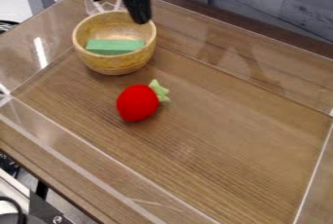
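A yellow-tan bowl (115,68) sits at the upper left of the wooden table with a green block (115,47) inside. Below it to the right lies a red tomato-like object (138,101) with a green leafy top. My dark gripper (136,14) is at the top edge, just above and behind the bowl's far right rim; it is blurred and cut off, so whether it is open or shut is unclear.
A grey wall (274,4) runs along the back right. The right half and front of the table are clear. Cables show beyond the table's left edge at bottom left.
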